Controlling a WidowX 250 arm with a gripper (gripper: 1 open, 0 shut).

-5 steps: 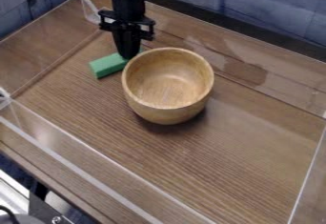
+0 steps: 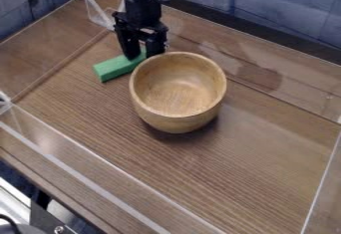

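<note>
My black gripper hangs down from the top of the view over the back end of a flat green block, its tips at or just above the block. The fingers are part open. The block lies on the wooden table, just left of a large wooden bowl.
The wooden table is clear at the front and right. Its left edge runs along the left of the view, and its back edge is near the top.
Over the last second the gripper's lower part has shifted and changed its pose slightly above the block's back end. The bowl and block look nearly unmoved.
</note>
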